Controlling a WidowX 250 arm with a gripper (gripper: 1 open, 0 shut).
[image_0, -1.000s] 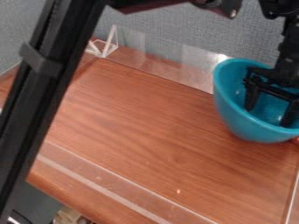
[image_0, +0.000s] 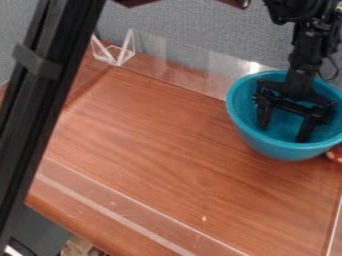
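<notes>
A black gripper (image_0: 286, 118) reaches down from the top right into a blue plastic bowl (image_0: 277, 145) at the right side of the wooden table. Its two fingers stand apart inside the bowl. Whether anything lies between them or under them in the bowl is hard to make out.
The wooden tabletop (image_0: 154, 165) is bare across the middle and left. A clear low barrier runs along the back edge, with a white wire object (image_0: 114, 50) at the back left. A black post crosses the left of the view. A small orange object peeks out at the bowl's right.
The gripper and the bowl have shifted to the left over the last second, the gripper still down inside the bowl.
</notes>
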